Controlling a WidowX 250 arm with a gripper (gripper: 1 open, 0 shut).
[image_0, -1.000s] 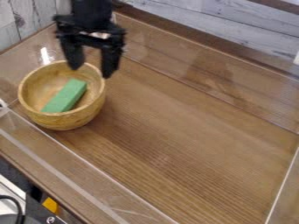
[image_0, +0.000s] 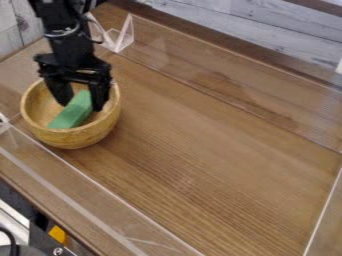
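A yellow-tan bowl (image_0: 94, 135) sits at the left of the wooden table, with a green object (image_0: 71, 115) lying in it. My black gripper (image_0: 75, 88) hangs at the bowl, open, its fingers spread low over the inside of the bowl and above the green object. The far part of the bowl's inside is partly hidden by the gripper.
The wooden table (image_0: 227, 170) is clear in the middle and on the right. A pale raised border (image_0: 267, 25) runs along the back. Dark cables lie off the table at the lower left.
My gripper has moved left and down from above the bowl's back and right side into the bowl, over the green object. The bowl and green object look unmoved.
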